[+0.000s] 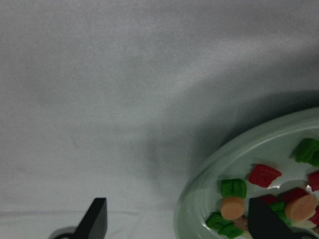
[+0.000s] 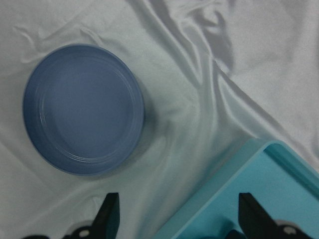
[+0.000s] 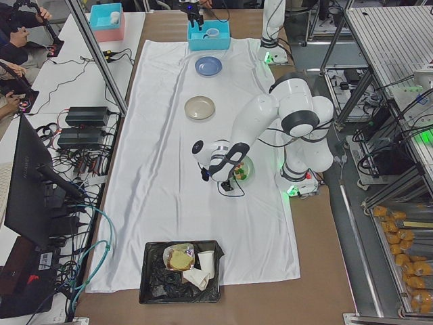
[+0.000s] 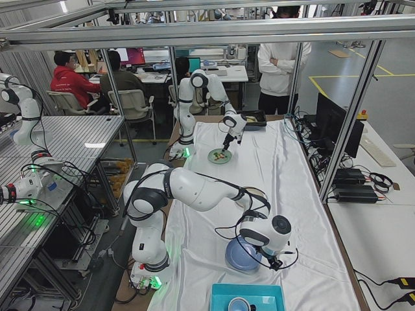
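A green plate [image 1: 199, 204] with red, green and pale orange food pieces [image 1: 264, 175] lies under my left gripper, which is open at its near-left rim, one finger over the plate. My right gripper is open above the white cloth, between a blue plate [image 2: 82, 109] and a cyan bin [image 2: 274, 189]. A cup [image 4: 238, 304] stands in the bin. A beige plate [image 3: 199, 107] sits in the middle of the table.
A black tray [image 3: 155, 284] with food and papers is at one end of the table. A monitor [image 3: 37, 196] and cables stand beside the table. The cloth's long left side is clear.
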